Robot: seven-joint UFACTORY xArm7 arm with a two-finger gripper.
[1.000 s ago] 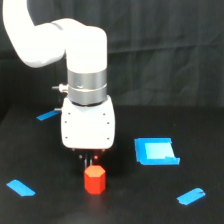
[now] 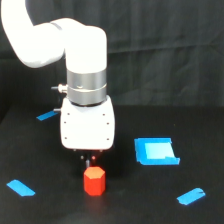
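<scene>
A red-orange hexagonal block [image 2: 94, 181] rests on the black surface in the lower middle of the camera view. Just behind and above it in the picture is my gripper [image 2: 90, 158], below the white hand. Its small dark fingers blend into the background, so I cannot make out how far apart they stand. The block's whole front is in plain sight. Whether the fingertips touch its back edge cannot be told from this angle.
To the right lies a blue square with a pale centre [image 2: 157, 151]. Blue strips mark the surface at the left front [image 2: 20, 188], right front [image 2: 191, 196] and left back [image 2: 47, 115]. Between them the black surface looks clear.
</scene>
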